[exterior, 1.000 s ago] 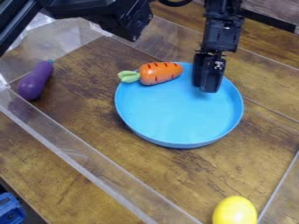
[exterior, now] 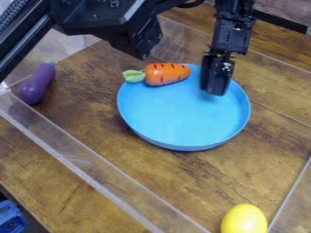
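Observation:
The black gripper (exterior: 216, 80) hangs from the top of the view down over the right rear part of a round blue plate (exterior: 183, 120); whether it is open or shut, and whether anything is between its fingers, is hard to make out. An orange toy carrot (exterior: 166, 75) with a green top lies at the plate's back left, to the left of the gripper.
A purple eggplant (exterior: 36, 86) lies at the far left beside a clear plastic edge. A yellow egg-shaped toy (exterior: 245, 220) sits at the bottom right. A blue object (exterior: 10, 217) shows at the bottom left corner. The wooden floor of the front middle is clear.
The gripper and plate look almost unchanged, with at most a very slight shift of the gripper. The other objects stay where they were.

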